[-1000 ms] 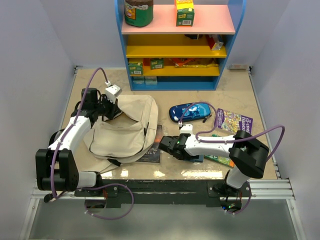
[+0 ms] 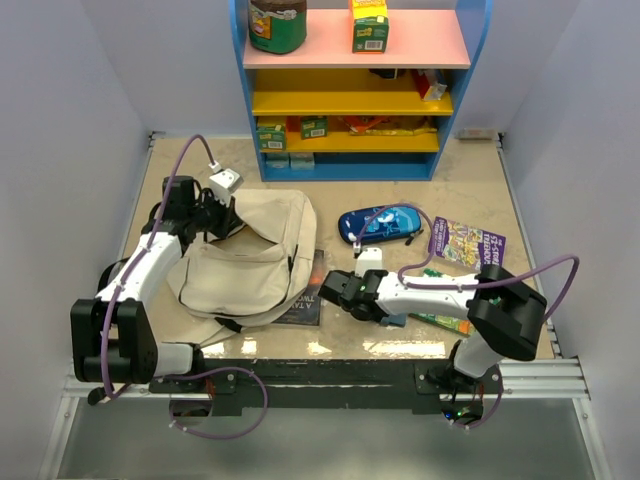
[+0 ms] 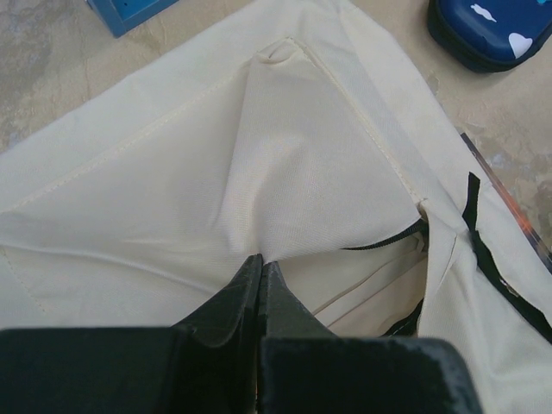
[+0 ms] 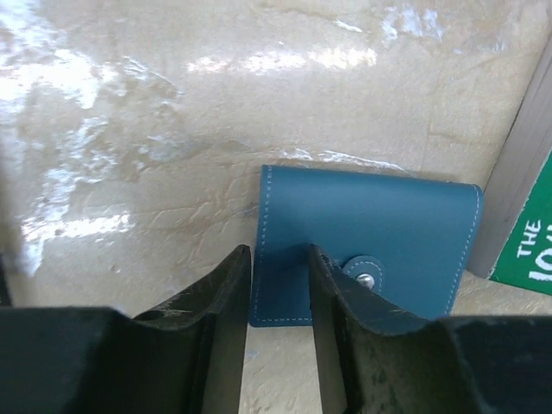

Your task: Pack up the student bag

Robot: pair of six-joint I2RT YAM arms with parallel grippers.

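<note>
The cream cloth bag (image 2: 240,280) lies open on the left. My left gripper is shut at its top flap (image 3: 319,164), whose folds gather at the fingertips as if pinched. My right gripper is part open over the left edge of a small blue wallet-like case (image 4: 397,233), its fingertips either side of that edge; whether they touch it is unclear. In the top view the right wrist partly hides this case. A dark book (image 2: 300,312) lies beside the bag, partly under it.
A blue pencil case (image 2: 370,222), purple book (image 2: 468,243) and green book (image 4: 530,233) lie on the right of the table (image 2: 480,180). A shelf unit (image 2: 340,165) stands at the back. Bare table lies left of the small case.
My right gripper has shifted very slightly to the right over the small blue case. The left arm and the bag look unchanged.
</note>
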